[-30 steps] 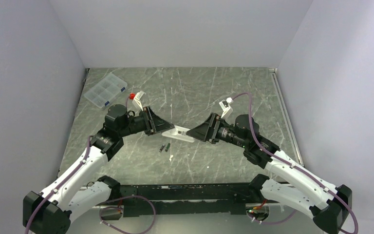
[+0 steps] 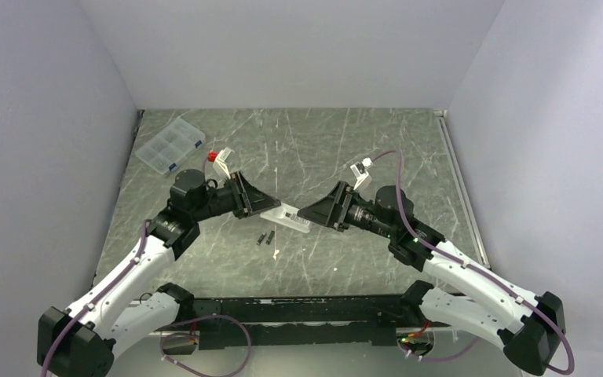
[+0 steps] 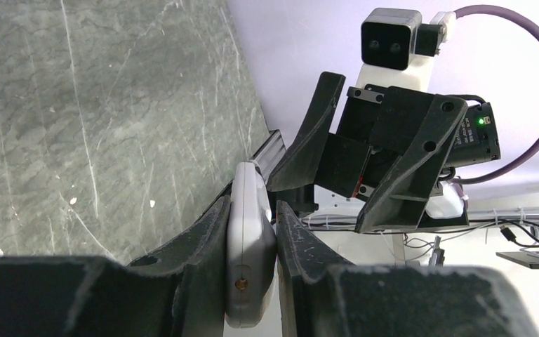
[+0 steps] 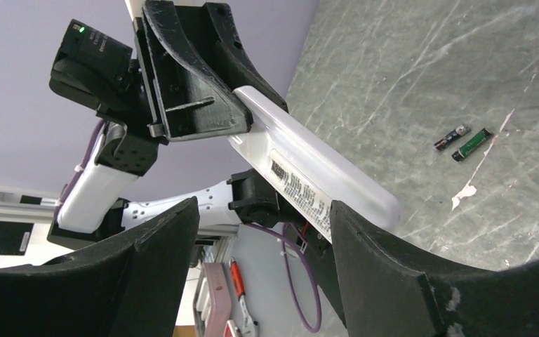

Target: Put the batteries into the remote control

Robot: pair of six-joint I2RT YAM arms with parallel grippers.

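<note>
The white remote control (image 2: 286, 217) (image 3: 248, 260) hangs above the table between the grippers. My left gripper (image 2: 275, 203) is shut on one end of it. In the right wrist view a label with dark print is visible on it. My right gripper (image 2: 305, 212) is open at the other end, its fingers spread around or beside the remote's lower part. Two small batteries, one dark (image 4: 453, 137) and one green (image 4: 471, 144), lie on the table below.
A clear divided plastic box (image 2: 169, 145) sits at the back left of the grey marble table. The back and right of the tabletop are clear.
My right arm has shifted very slightly left over the last second. The left arm and remote look almost unchanged.
</note>
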